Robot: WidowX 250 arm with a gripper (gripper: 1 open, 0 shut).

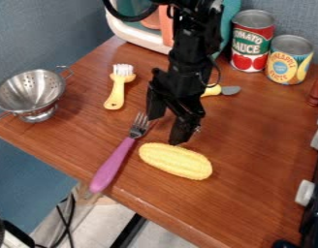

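Observation:
The black gripper (167,124) hangs over the middle of the wooden table, its fingertips just above a yellow corn cob (174,161) and beside a fork with a purple handle (115,160). Whether its fingers are open or shut is hard to tell. A yellow-handled brush-like utensil (117,92) lies to the left, and another light yellow utensil (220,90) is partly hidden behind the arm.
A metal colander (30,92) sits at the left edge. Two cans (251,41) stand at the back right, near a toy appliance (139,29). A black object with white knobs lines the right edge.

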